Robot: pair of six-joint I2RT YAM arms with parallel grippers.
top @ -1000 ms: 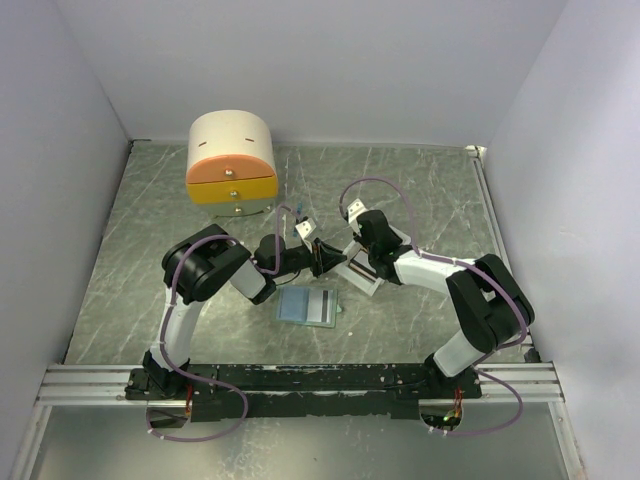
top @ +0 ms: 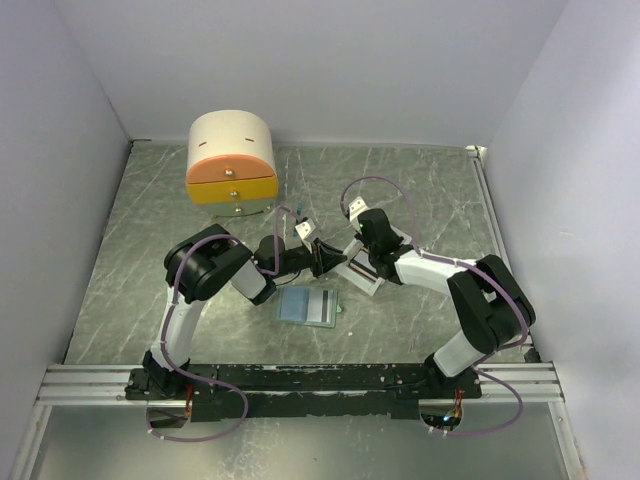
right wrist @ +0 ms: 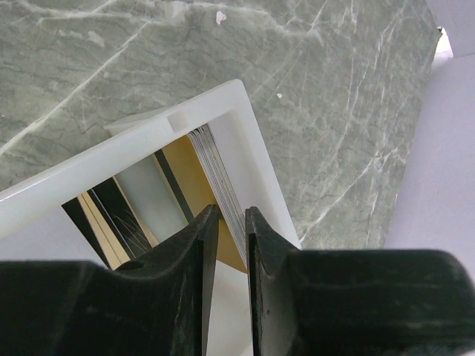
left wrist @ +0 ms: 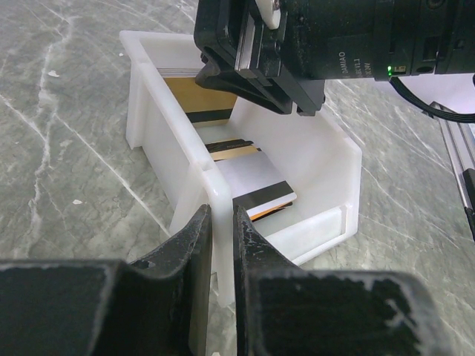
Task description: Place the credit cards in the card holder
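The credit cards stand and lean in a white box (left wrist: 169,122). Flat in it lies a grey-and-black card (left wrist: 260,180), with gold cards (left wrist: 194,98) behind. My left gripper is shut on the box's wall near a corner. Over the box's far end, my right gripper is part open. In the right wrist view, a row of thin white card edges (right wrist: 215,169) runs down between its fingertips, beside a gold card (right wrist: 191,176). Whether both pads touch them I cannot tell. An open card holder (top: 293,304), blue with a grey-white side, lies in front of the left arm.
At the back left stands a small chest (top: 230,150) with orange and yellow drawers. Both arms reach close together over the box. Grey marbled table (top: 115,290) is clear at left and at back right.
In the top view, both arms, the box and the card holder keep their places; no clear movement shows.
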